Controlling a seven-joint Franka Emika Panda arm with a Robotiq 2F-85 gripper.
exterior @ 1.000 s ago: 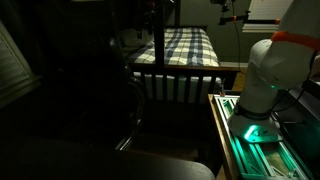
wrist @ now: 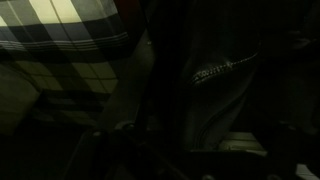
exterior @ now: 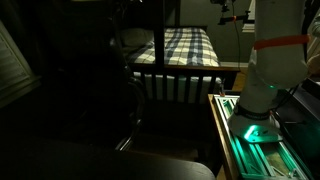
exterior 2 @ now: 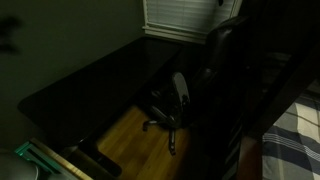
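Observation:
This room is dim. In the wrist view my gripper shows only as dark shapes along the bottom edge. Its fingers appear apart, and I make out nothing held between them. Beyond it is a dark surface with a pale stitched line (wrist: 222, 69); what it belongs to is unclear. My white arm (exterior: 275, 75) with a red band rises at the right of exterior view 1, its upper end out of frame.
A black desk (exterior 2: 105, 80) runs along the wall, with a dark office chair (exterior 2: 172, 112) beside it. Plaid bedding (exterior: 188, 47) lies behind a dark bed rail (exterior: 185, 70). Bare wood floor (exterior 2: 135, 145) shows between desk and chair.
The upper part of my arm has shifted left in exterior view 1, covering more of the wall behind it. Bed, rail and desk have stayed put.

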